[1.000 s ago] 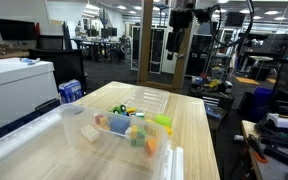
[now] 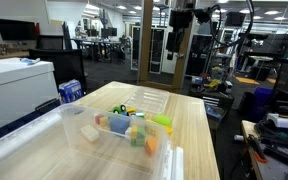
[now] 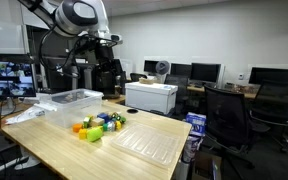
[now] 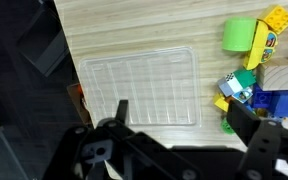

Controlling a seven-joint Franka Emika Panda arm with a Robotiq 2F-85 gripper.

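High over the wooden table, my gripper stands open, with nothing between its fingers. Below it in the wrist view lies a flat translucent tray or lid; the same piece is on the table's near right in exterior view 2. To its right is a loose cluster of toy blocks: a green cylinder, an orange block, a wooden block, a blue block and several smaller ones. The right finger covers part of the cluster's lower edge.
A clear plastic bin stands behind the blocks in exterior view 2. In exterior view 1 its walls partly overlay the blocks. A blue carton is beyond the table edge. Bare wood shows at the table's front.
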